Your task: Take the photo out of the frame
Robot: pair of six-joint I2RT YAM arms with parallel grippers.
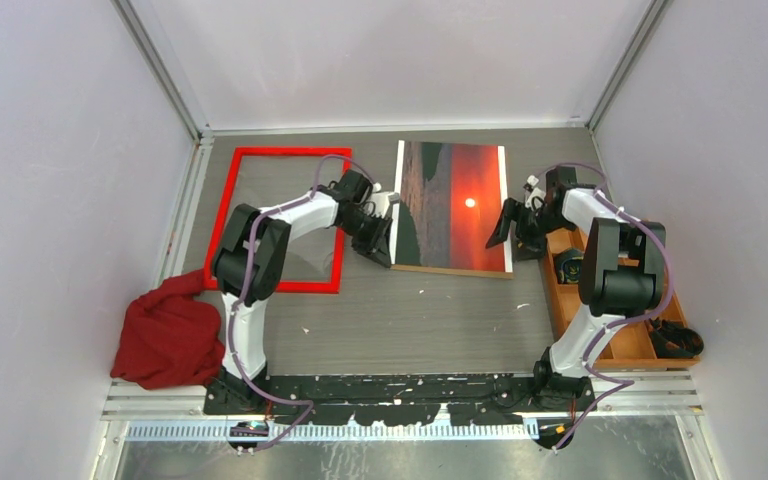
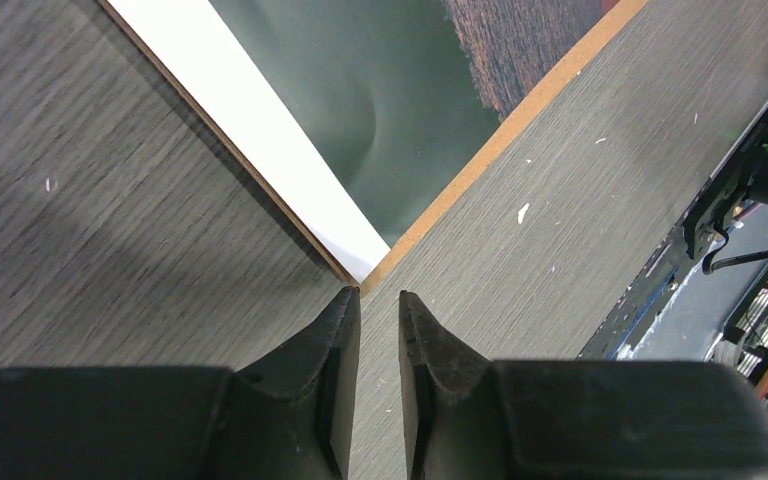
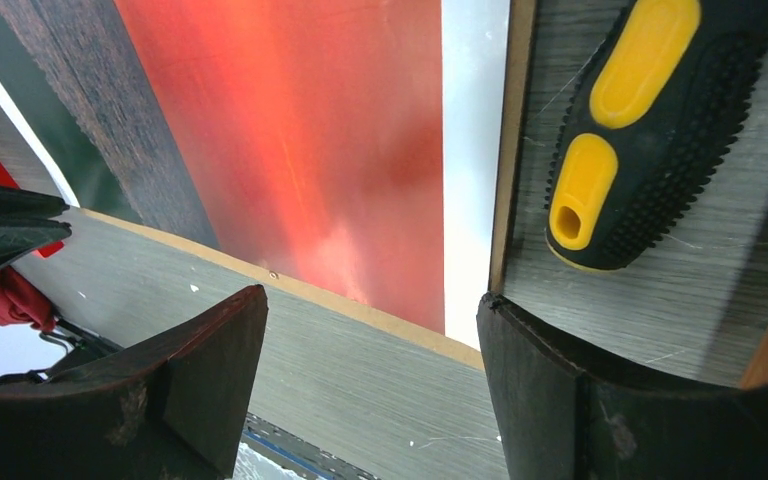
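Observation:
The sunset photo (image 1: pixel 470 225) with white borders lies on a thin brown-edged board, near the back centre. To its left lies the red frame (image 1: pixel 278 286). My left gripper is at the board's near-left corner; one fingertip touches or nearly touches it. Bare table shows in the narrow gap between the fingers, and no firm hold can be made out. My right gripper stands open at the near-right corner, one fingertip against the board's right edge and the other above the near edge.
A black-and-yellow tool handle (image 3: pixel 650 140) lies just right of the board. Beyond it stands an orange-brown wooden organiser (image 1: pixel 625 345) with items inside. A red cloth (image 1: pixel 168 335) is bunched at left. The table's front middle is clear.

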